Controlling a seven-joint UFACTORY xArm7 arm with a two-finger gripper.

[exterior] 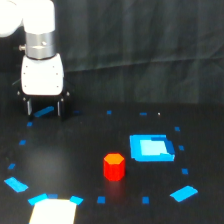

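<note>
A red hexagonal block (114, 167) stands on the dark table in the front middle of the camera view. Behind it and to the right lies a blue square frame (167, 149) with a pale, whitish-blue area inside. My gripper (43, 106), under a white hand, is at the far left, well away from both. Its dark fingers are spread apart, and nothing shows between them apart from the table and a blue mark behind.
Blue tape pieces (184, 193) and small blue squares are scattered over the black table. A pale cream square (53, 212) lies at the front left edge. Dark curtain covers the back.
</note>
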